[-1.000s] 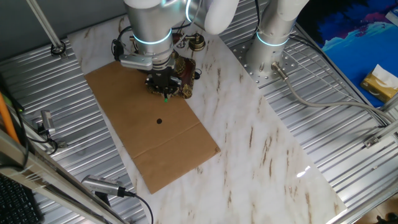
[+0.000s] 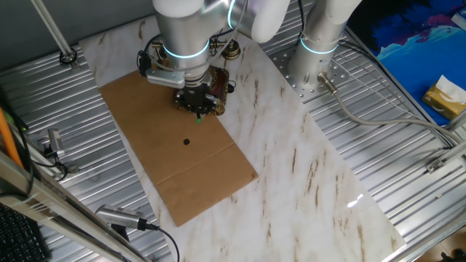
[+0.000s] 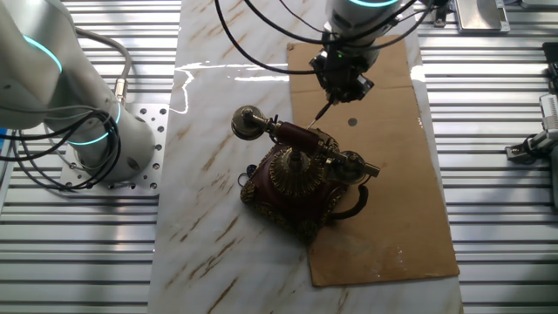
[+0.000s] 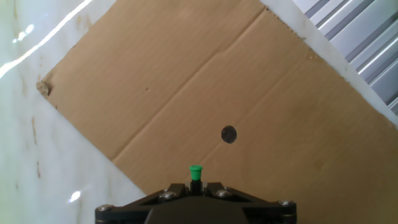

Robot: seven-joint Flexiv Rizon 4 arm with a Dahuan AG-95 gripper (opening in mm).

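A slim dark rod with a green tip [image 4: 196, 168] stands between the fingers of my gripper, which is shut on it. In the second exterior view the rod [image 3: 324, 111] slants down from the gripper, its lower end close to the telephone's handset in the picture; whether they touch cannot be told. A small dark round disc [image 4: 229, 134] lies flat on the brown cardboard sheet [image 4: 186, 68], apart from the rod's tip. The old-style red-brown and brass telephone [image 3: 296, 179] rests partly over the cardboard's edge. The arm hides much of it in the first exterior view.
Bare marbled tabletop [image 2: 298, 182] lies open on the robot-base side of the cardboard. The robot's base [image 2: 314, 69] stands beside the table on slatted metal. A small cabled device [image 2: 122, 217] sits near the opposite edge. Dark cables [image 3: 261, 65] hang from the arm.
In the first exterior view the arm and its green tip have shifted slightly to the right and a little lower. The disc, cardboard and telephone have stayed put.
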